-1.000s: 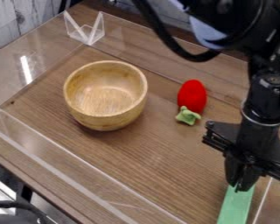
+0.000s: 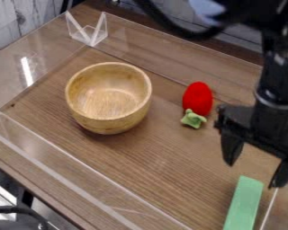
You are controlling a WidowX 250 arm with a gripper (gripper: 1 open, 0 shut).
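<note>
My gripper (image 2: 243,142) is at the right of the camera view, a dark body with two fingers pointing down, apart, nothing visible between them. It hangs above and behind a mint-green elongated object (image 2: 243,205) lying at the bottom right. A red rounded object (image 2: 198,97) with a small green piece (image 2: 193,118) beside it lies near the centre, left of the gripper.
A wooden bowl (image 2: 108,94) stands on the wooden table (image 2: 122,171) at the left. A clear plastic piece (image 2: 87,27) is at the back left. The middle and front of the table are mostly clear. Dark hardware shows at the lower left corner.
My gripper was low over the green object a second ago, and now sits higher. The objects look unmoved.
</note>
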